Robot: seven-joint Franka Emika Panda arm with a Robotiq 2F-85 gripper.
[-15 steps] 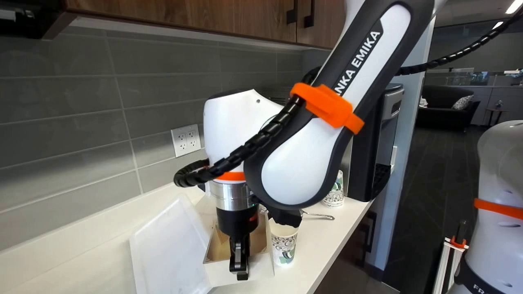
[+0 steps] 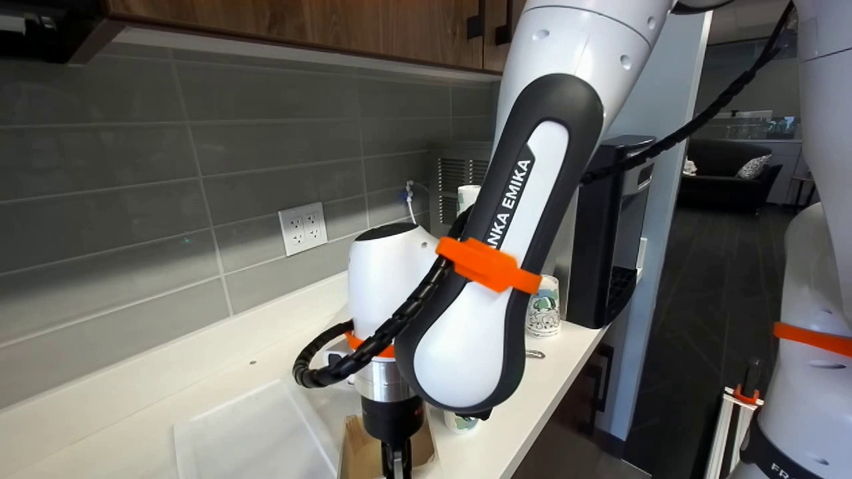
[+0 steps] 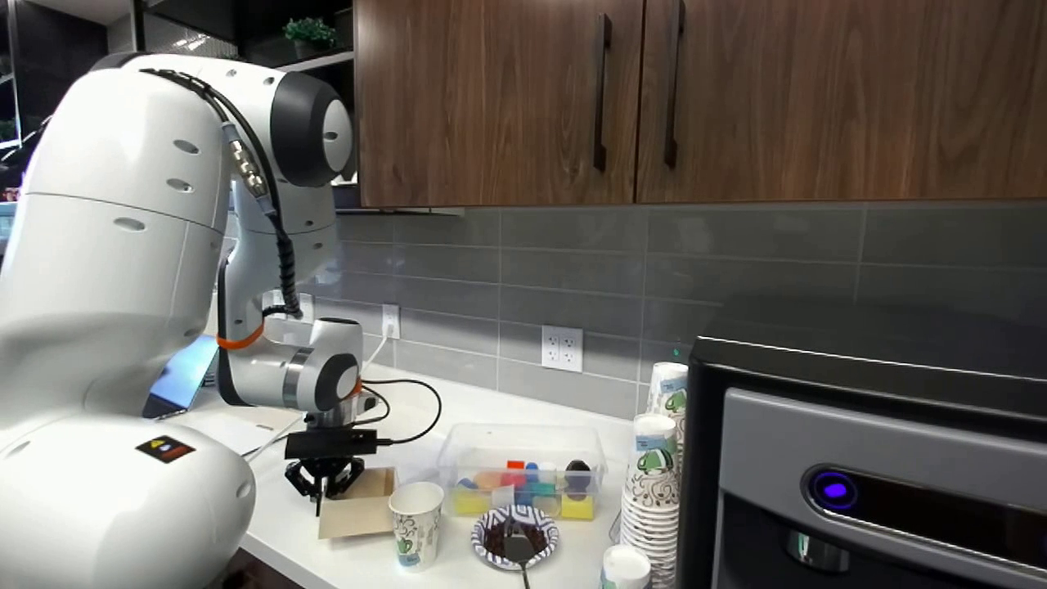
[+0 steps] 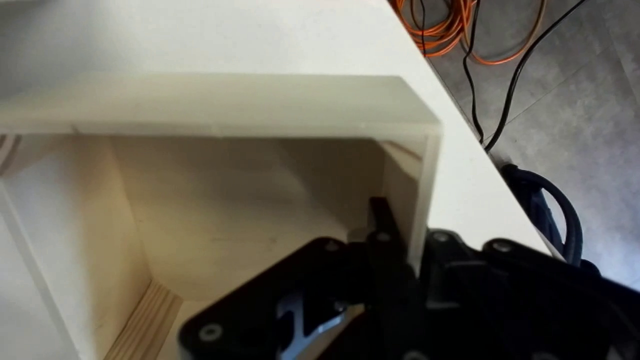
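Observation:
An open box of pale wood lies under my gripper on the counter. In the wrist view the box shows an empty-looking interior, and its right wall passes between the fingers. My gripper is shut on that wall, with one finger inside the box and the other outside. From exterior view 2, the box sits near the counter edge below the gripper. The fingertips of the gripper are low in exterior view 1, and the arm covers part of the box.
A paper cup stands close beside the box. Farther along are a clear bin of colourful items, a patterned bowl and stacked cups. A pale flat panel lies left of the box. The counter drops off near the box.
The arm has come lower and nearer the camera in exterior view 1, and the box has shifted the same way. The pale panel has moved left and lies flatter.

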